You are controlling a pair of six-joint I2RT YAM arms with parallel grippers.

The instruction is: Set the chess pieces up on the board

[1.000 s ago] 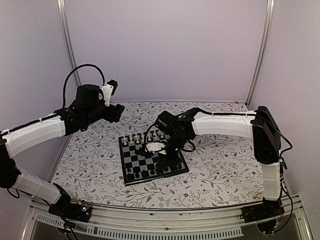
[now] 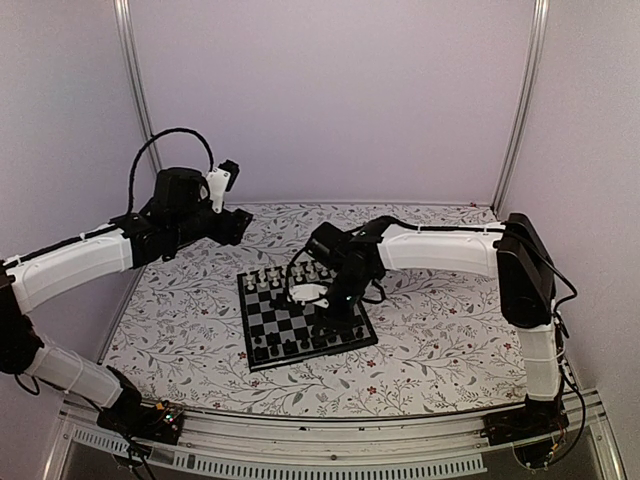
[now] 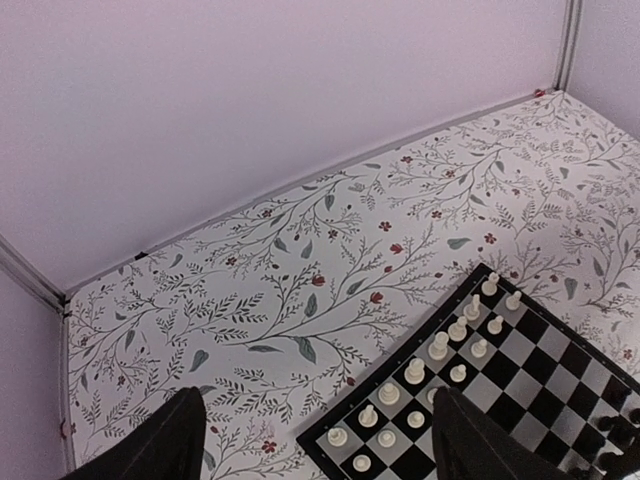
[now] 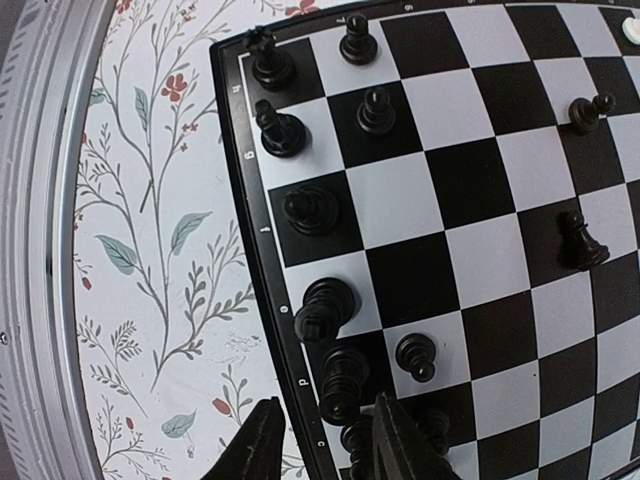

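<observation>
The chessboard (image 2: 258,330) has white pieces along its back rows and black pieces along the front. My left gripper is raised at the upper left, open and empty, looking down on the board. My right gripper is low over the black pieces, its fingers apart beside a black piece (image 4: 341,385); whether they touch it is unclear. A black king-like piece (image 4: 323,310) and a black pawn (image 4: 415,354) stand near it. Two more black pieces (image 4: 585,245) (image 4: 585,114) sit out on middle squares, the lower one perhaps tilted.
Patterned table surface (image 2: 440,340) is clear around the board. Walls (image 2: 320,100) close the back and both sides. The right arm covers part of the board in the top view.
The right arm has shifted slightly over the board, its elbow a little leftward compared with a second ago. The left arm is nearly unchanged.
</observation>
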